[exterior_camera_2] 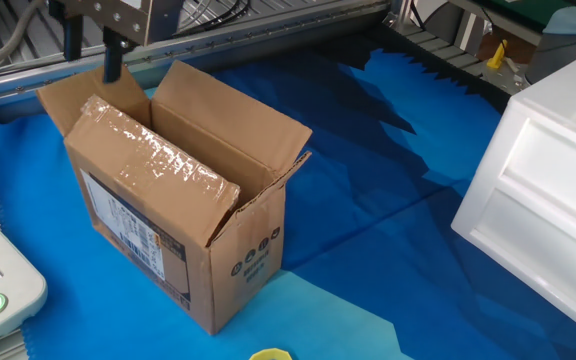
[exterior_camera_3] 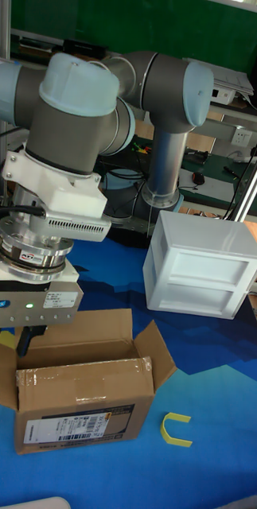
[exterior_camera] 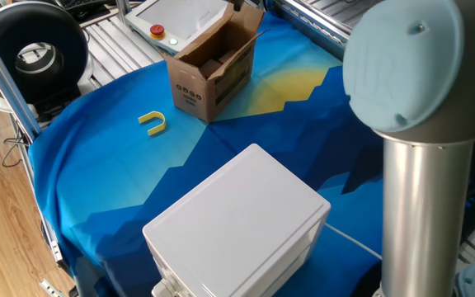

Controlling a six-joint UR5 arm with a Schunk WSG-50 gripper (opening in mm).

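Note:
My gripper [exterior_camera_2: 93,66] is open, its two dark fingers apart with nothing between them. It hangs near the flap of an opened cardboard box [exterior_camera_2: 158,190], at the top left of exterior view 2. In exterior view 3 the gripper [exterior_camera_3: 8,343] is at the left edge, by the box's left flap; whether it touches the flap I cannot tell. The box [exterior_camera: 193,92] stands upright with its flaps spread. A yellow U-shaped piece [exterior_camera: 152,123] lies flat on the cloth near it. A white drawer unit [exterior_camera: 237,223] stands apart from both.
Blue patterned cloth [exterior_camera: 97,173] covers the table, with clear room between the box and the drawer unit. Behind the box lies a control panel [exterior_camera: 180,21] with a red button [exterior_camera: 157,31]. A black spool [exterior_camera: 39,58] stands at the left, and a metal rail [exterior_camera_2: 168,60] borders the cloth.

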